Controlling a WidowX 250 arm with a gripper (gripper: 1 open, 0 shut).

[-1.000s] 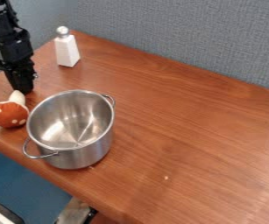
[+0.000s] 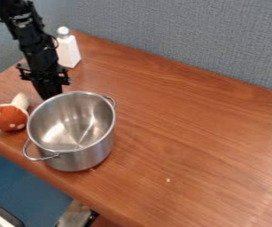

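Note:
My black gripper hangs at the upper left, just behind the steel pot, its fingertips low near the table; whether anything is between them is hard to see. The pot is a large open vessel with two wire handles, standing on the wooden table. To its left lies a red-and-white mushroom-like object, its pale stem pointing back toward the gripper. A white bottle stands at the back, behind the gripper.
The right half and middle of the table are clear. A grey wall runs along the back. The table's left front edge lies close to the pot and the mushroom-like object, with blue floor below.
My gripper has moved to the right, away from above the mushroom-like object's stem toward the pot's back rim and the bottle. The objects have not visibly moved.

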